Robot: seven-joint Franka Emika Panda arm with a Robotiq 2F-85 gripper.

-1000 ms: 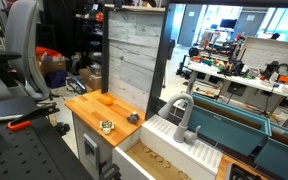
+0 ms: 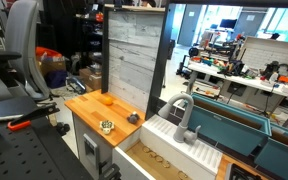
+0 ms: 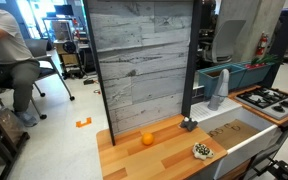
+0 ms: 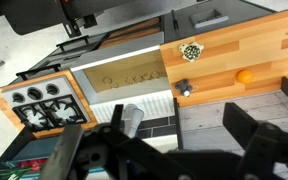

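Note:
My gripper hangs high over the toy kitchen, its dark blurred fingers spread wide at the bottom of the wrist view with nothing seen between them. On the wooden counter rest an orange ball-like fruit [image 3: 147, 139], a round patterned item [image 3: 202, 151] in pale green and brown, and a small grey metallic object [image 3: 189, 124]. The same fruit [image 4: 245, 76], patterned item [image 4: 191, 50] and grey object [image 4: 184, 87] show from above. Several small ring-like marks or pieces lie in the bottom of the sink.
A grey faucet [image 2: 184, 110] rises beside the white sink area. The black stove top [image 3: 269, 98] lies at the far end. A tall whitewashed plank panel [image 3: 144, 75] backs the counter, and teal bins [image 2: 224, 127] stand behind the sink.

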